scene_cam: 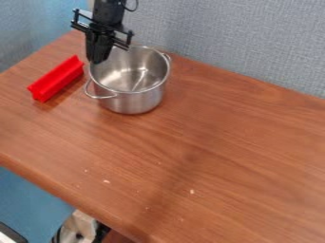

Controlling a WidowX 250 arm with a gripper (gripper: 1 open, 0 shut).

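Observation:
A stainless steel pot [129, 95] with two wire handles stands on the wooden table [216, 176] at the upper middle-left. My black gripper [97, 57] is at the pot's back-left rim, fingers pointing down; whether they are closed on the rim is too small to tell. A red bar-shaped object [56, 79] lies just left of the pot.
A grey wall [241, 43] runs behind the table at the back. The right and front of the table are clear. The table's left edge drops to a blue floor at the lower left.

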